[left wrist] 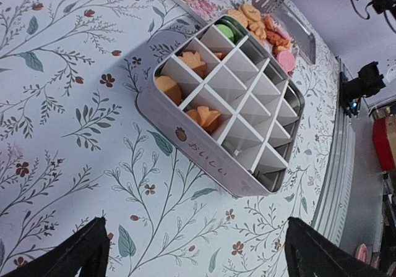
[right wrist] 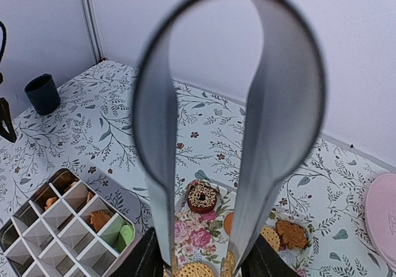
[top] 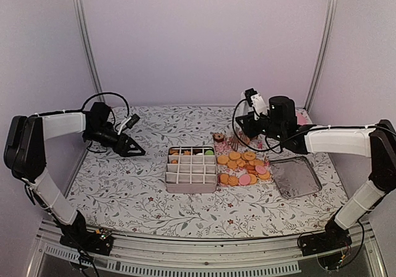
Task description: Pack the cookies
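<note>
The pale partitioned box (top: 192,188) stands mid-table. Leaf-shaped cookies (left wrist: 205,117), a round cookie (left wrist: 167,89) and a green cookie (left wrist: 225,31) sit in compartments along one end. My right gripper is shut on metal tongs (right wrist: 162,153), which reach down between its fingers. The tongs' prongs (top: 234,143) hang over the cookie area right of the box; whether they grip anything cannot be told. A chocolate ring cookie (right wrist: 202,198) and brown cookies (right wrist: 291,233) lie on a floral tray (right wrist: 202,231). My left gripper (top: 140,137) stands open and empty, left of the box.
Round orange cookies (top: 236,156) and a pink cookie (top: 244,179) lie right of the box. Beyond them is an empty metal tray (top: 297,178). A pink plate (right wrist: 385,212) lies at the far right and a dark cup (right wrist: 43,94) at the far left. The front table is clear.
</note>
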